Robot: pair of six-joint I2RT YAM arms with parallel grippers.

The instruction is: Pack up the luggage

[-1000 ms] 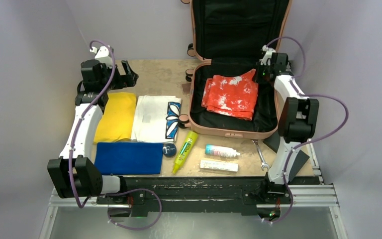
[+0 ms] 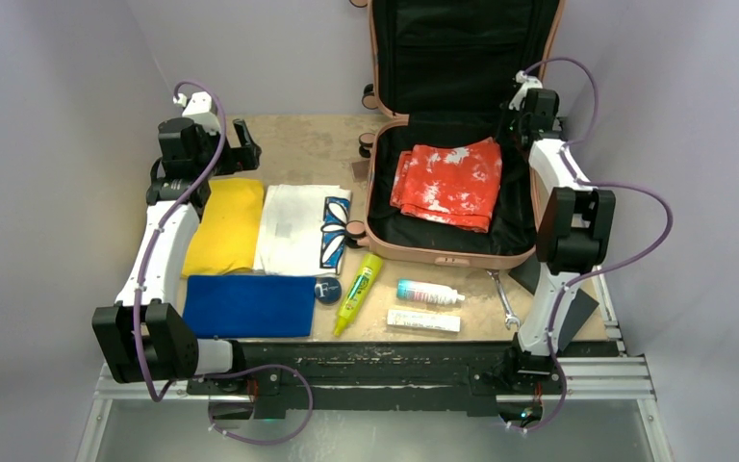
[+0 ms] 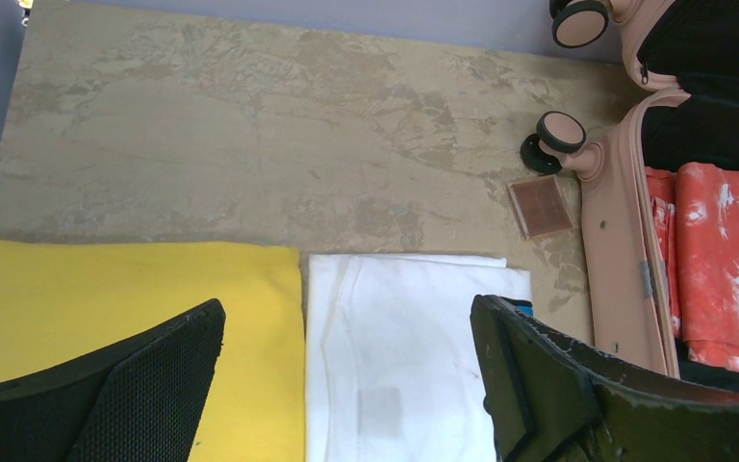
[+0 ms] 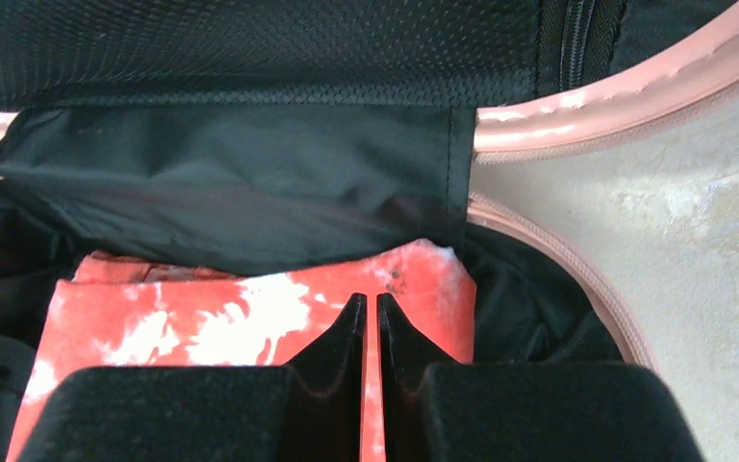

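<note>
A red and white folded cloth (image 2: 450, 183) lies flat inside the open pink suitcase (image 2: 423, 254). My right gripper is above the cloth's right part, its fingers together with no cloth visible between them. On the table at left sit a yellow cloth (image 2: 223, 226), a white cloth (image 2: 290, 231) with a blue flower panel, and a blue cloth (image 2: 248, 306). High over the yellow and white cloths, my left gripper stands open and empty. A yellow-green tube (image 2: 358, 295), a white bottle (image 2: 428, 293) and a white box (image 2: 423, 320) lie in front of the suitcase.
Beside the tube is a round dark tin (image 2: 327, 291). A wrench (image 2: 505, 300) and a dark flat item (image 2: 577, 316) lie at the front right. The suitcase lid (image 2: 462, 67) stands raised at the back. Bare table shows behind the yellow and white cloths.
My right gripper has moved slightly back toward the lid hinge. The left gripper shifted slightly left. The cloths stayed put.
</note>
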